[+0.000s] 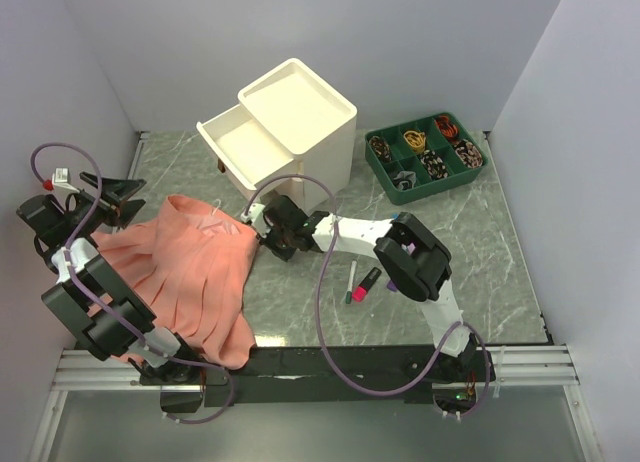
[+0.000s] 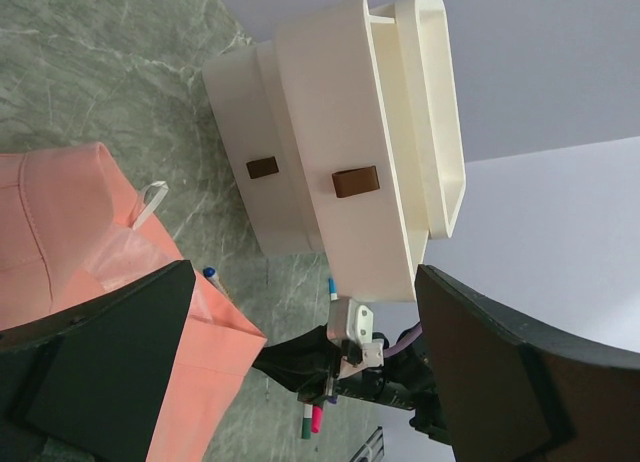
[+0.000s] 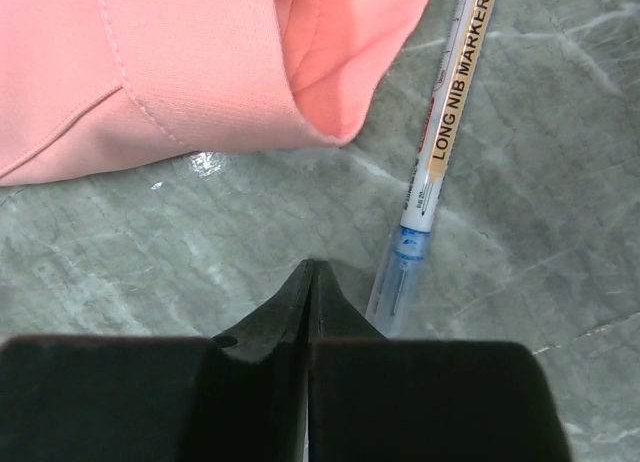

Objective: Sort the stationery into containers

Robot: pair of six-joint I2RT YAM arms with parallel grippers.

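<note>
On the table, a white marker with a clear blue cap [image 3: 432, 182] lies beside the pink cloth edge. My right gripper is just left of its cap end, fingertips almost together, the marker not between them; whether they are fully shut is unclear. In the top view the right gripper [image 1: 272, 244] is low, between cloth and drawer unit. A green-capped pen [image 1: 351, 282], a pink-and-black marker [image 1: 366, 284] and a purple item [image 1: 392, 285] lie near the right forearm. Far left, my left gripper hangs open and empty above the cloth.
A white drawer unit [image 1: 300, 107] stands at the back, its top drawer [image 1: 240, 147] pulled out. The green divided tray [image 1: 432, 188] at back right holds bundled cables. Pink cloth [image 1: 195, 272] covers the left side. The table's right side is mostly clear.
</note>
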